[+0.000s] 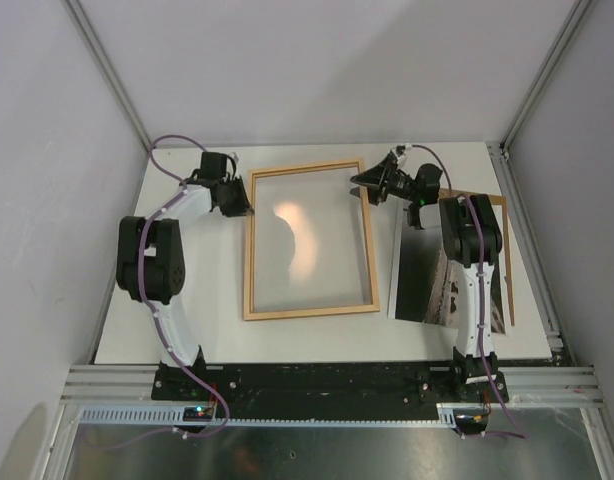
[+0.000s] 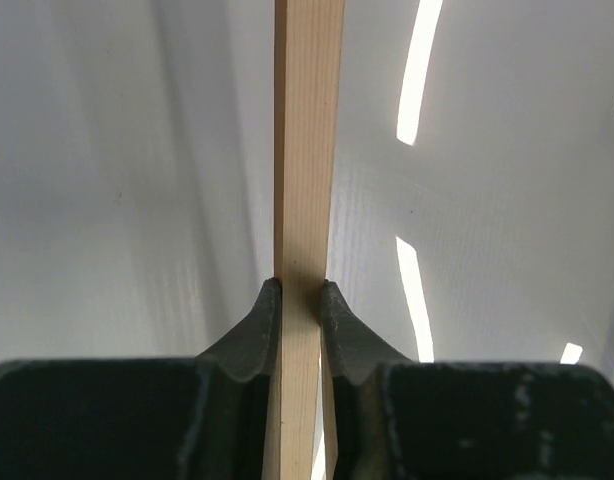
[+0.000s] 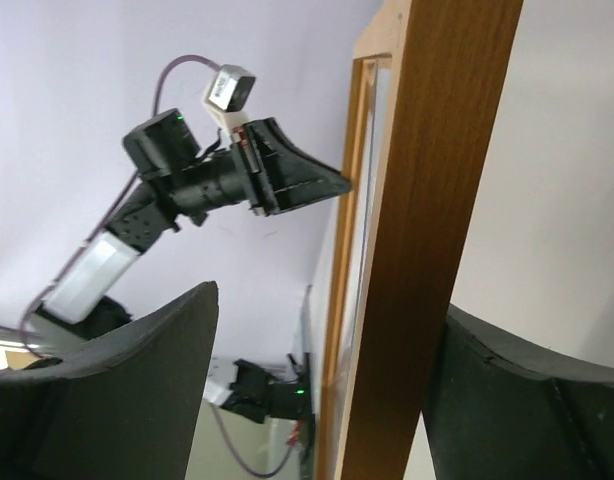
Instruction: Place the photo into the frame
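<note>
A light wooden frame (image 1: pixel 374 285) with a clear pane is held up over the middle of the table. My left gripper (image 1: pixel 245 205) is shut on the frame's left bar (image 2: pixel 305 150), which runs vertically through the left wrist view. My right gripper (image 1: pixel 363 186) is at the upper right bar; in the right wrist view its open fingers stand either side of that bar (image 3: pixel 432 150). The photo (image 1: pixel 427 285), a dark picture with a paler sepia part, lies at the right, partly under the right arm.
A thin wooden strip (image 1: pixel 510 290) lies beside the photo at the far right. The table is clear left of and below the frame. Pale walls surround the workspace.
</note>
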